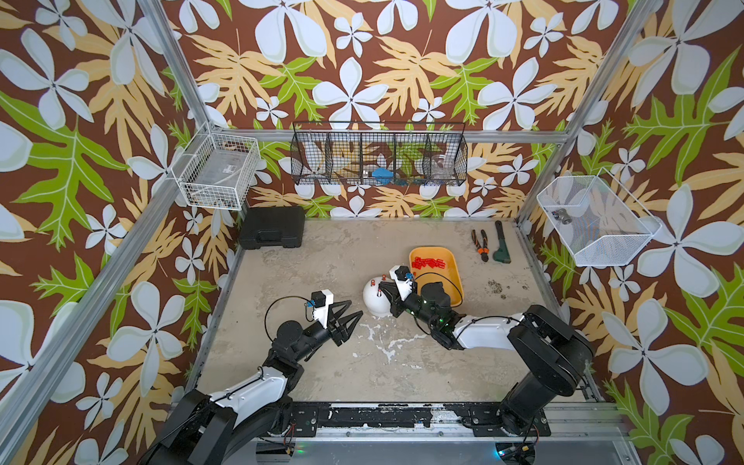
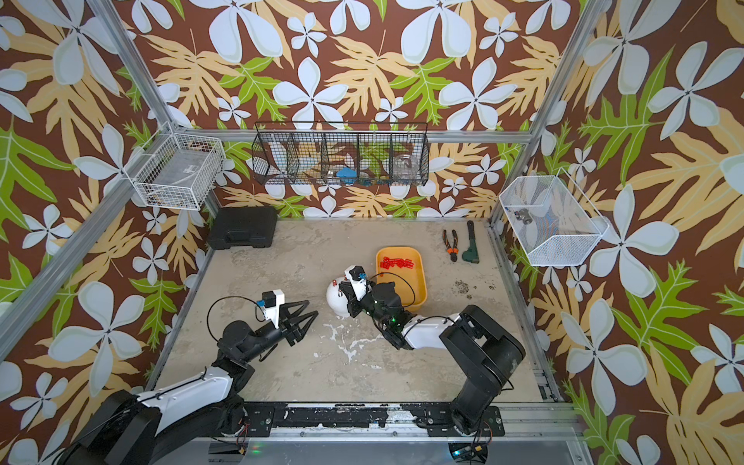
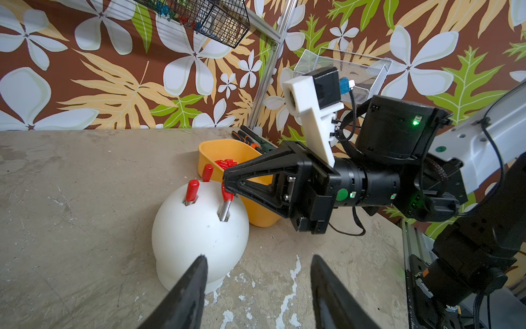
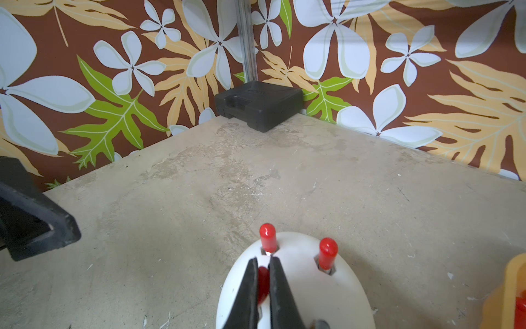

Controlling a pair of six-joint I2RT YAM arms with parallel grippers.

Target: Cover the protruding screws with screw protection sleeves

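Note:
A white dome [image 3: 191, 241] with screws jutting from its top stands mid-table. In the right wrist view two red sleeves, one at the back left [image 4: 268, 237] and one to the right [image 4: 328, 252], cap screws. My right gripper is shut on a third red sleeve [image 4: 263, 285], above the dome. From the left wrist view, this sleeve sits over the upper part of a metal screw [image 3: 225, 210], whose lower shank shows bare. A dark rounded tip [image 4: 320, 324] appears at the lower edge of the right wrist view. My left gripper stands open and empty, left of the dome.
An orange bin [image 1: 447, 267] holding several red sleeves [image 1: 427, 263] is behind my right gripper. Pliers [image 1: 480, 245] and a green-handled tool [image 1: 501, 242] lie at the back right, a black case [image 1: 271, 227] at the back left. The table's left half is largely clear.

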